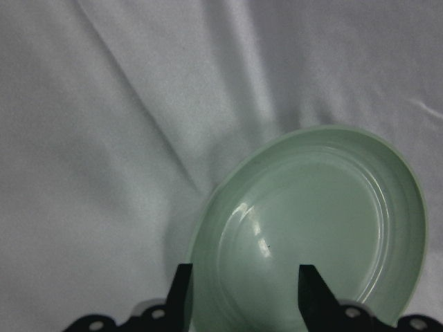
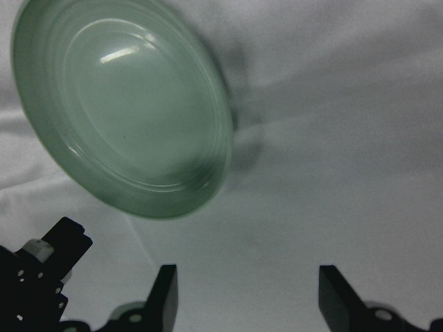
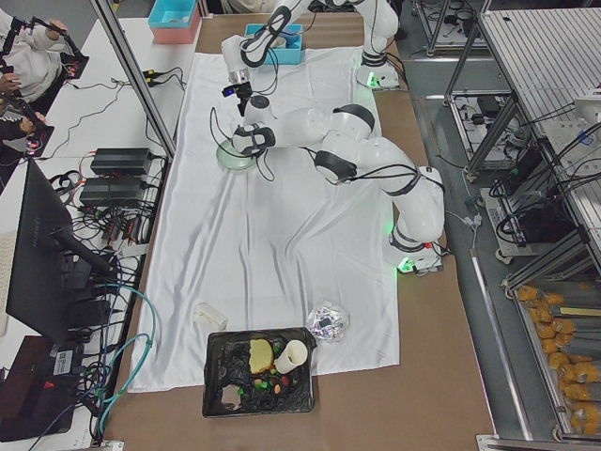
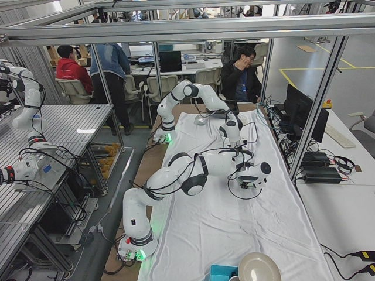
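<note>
A pale green oval dish (image 1: 322, 221) lies on the white cloth (image 3: 263, 263) in the upper middle of the camera left view, partly under the arms. In the left wrist view my left gripper is open over the dish's near rim, nothing held. In the right wrist view my right gripper stands open over bare cloth, with the dish (image 2: 124, 117) above and left of it. Black parts of the other gripper show at that view's lower left.
A blue bin (image 3: 286, 52) is at the far end, with a beige plate (image 4: 259, 269) near it. A black tray (image 3: 258, 395) with food-like items, a crumpled clear bag (image 3: 327, 319) and a pale object (image 3: 210, 317) lie at the other end. Middle cloth is otherwise clear.
</note>
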